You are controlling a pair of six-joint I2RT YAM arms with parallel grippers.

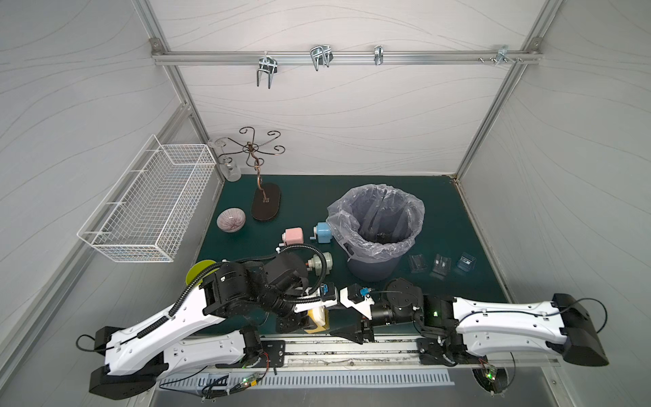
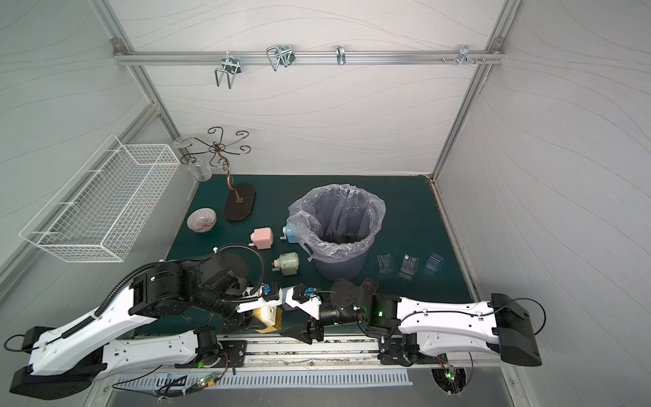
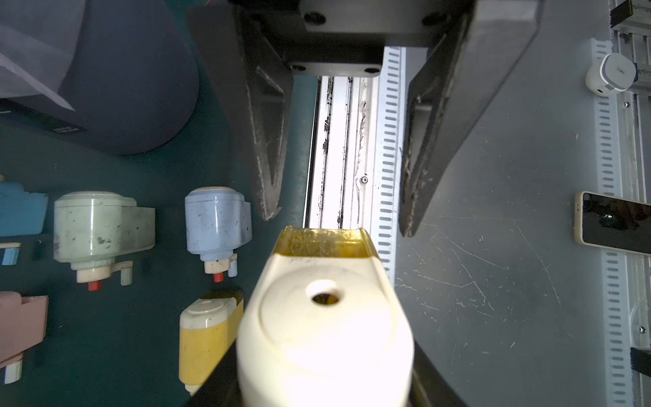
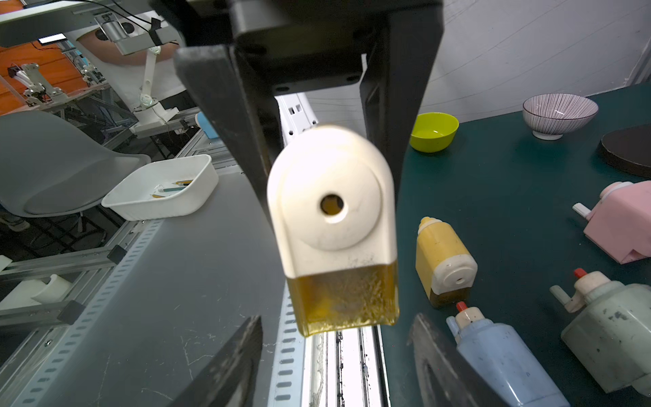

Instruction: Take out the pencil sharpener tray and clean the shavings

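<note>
My left gripper is shut on a yellow pencil sharpener (image 3: 325, 339) with a white, holed front and a clear amber tray (image 4: 342, 298) at its end. My right gripper stands open right by that tray end, its fingers either side, apparently not closed on it; in the left wrist view it hangs above the tray. A second yellow sharpener (image 4: 440, 264) stands on the green mat, with blue (image 3: 213, 227), grey-green (image 3: 98, 234) and pink (image 4: 620, 220) ones. Whether shavings are in the tray I cannot tell.
A lined bin (image 1: 369, 261) stands mid-mat, with several clear trays (image 1: 440, 264) to its right. A striped bowl (image 1: 230, 218), a lime bowl (image 4: 434, 132) and a metal stand (image 1: 265, 203) are at the left, below a wire basket (image 1: 145, 203). The front rail runs beneath my grippers.
</note>
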